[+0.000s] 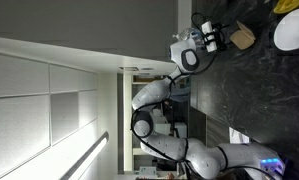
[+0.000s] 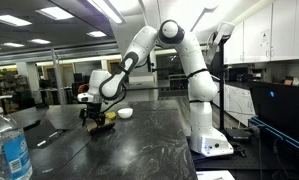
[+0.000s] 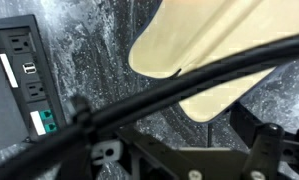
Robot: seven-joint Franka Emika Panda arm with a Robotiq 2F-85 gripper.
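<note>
A tan, wooden-looking piece [image 1: 243,37] lies on the dark table just beside my gripper [image 1: 221,40]. In the wrist view this tan piece [image 3: 201,38] fills the upper middle, and a thick black cable [image 3: 204,78] crosses in front of it. The lower part of the piece shows beyond the cable. At the bottom of that view the dark fingers [image 3: 251,128] of my open gripper stand apart, close to the piece's lower edge. Nothing shows held between them. In exterior view 2 the gripper [image 2: 92,116] is low over the table's far side and small.
A white round dish [image 1: 292,30] and a yellow one [image 1: 290,5] lie beyond the tan piece. A power strip [image 3: 31,75] is at the wrist view's left. A water bottle [image 2: 15,150] stands at the table's near left. The table's middle [image 2: 154,145] is clear.
</note>
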